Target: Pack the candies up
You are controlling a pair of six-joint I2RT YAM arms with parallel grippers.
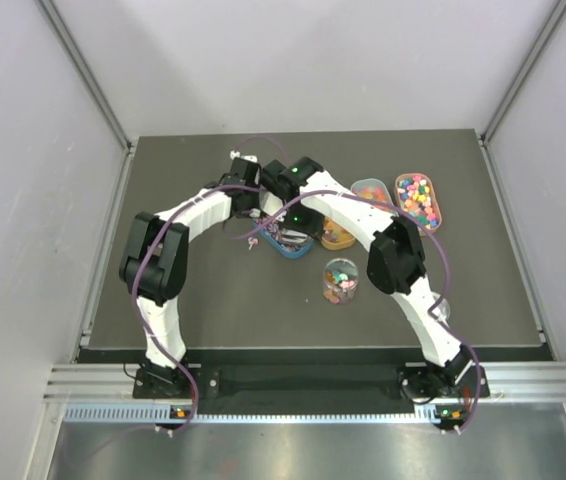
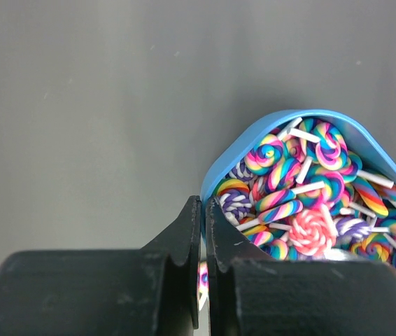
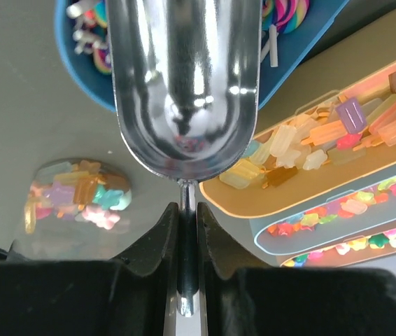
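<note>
In the left wrist view, a blue tub [image 2: 282,120] is full of striped lollipop candies [image 2: 310,192]. My left gripper is shut on its rim. My right gripper is shut on the handle of a shiny metal scoop [image 3: 184,91], whose bowl lies over the blue tub in the right wrist view. A clear jar [image 1: 340,281] with several mixed candies at its bottom stands in front of the tubs. One loose lollipop [image 1: 253,242] lies on the table, left of the blue tub. The arms hide part of the tub from above.
Right of the blue tub stand a yellow tub [image 3: 282,199] of popsicle-shaped candies, a pale blue tub [image 3: 282,246] and an orange-pink tub [image 1: 436,222], each holding colourful candies. A clear round item [image 1: 440,307] sits near the right arm. The front left of the table is clear.
</note>
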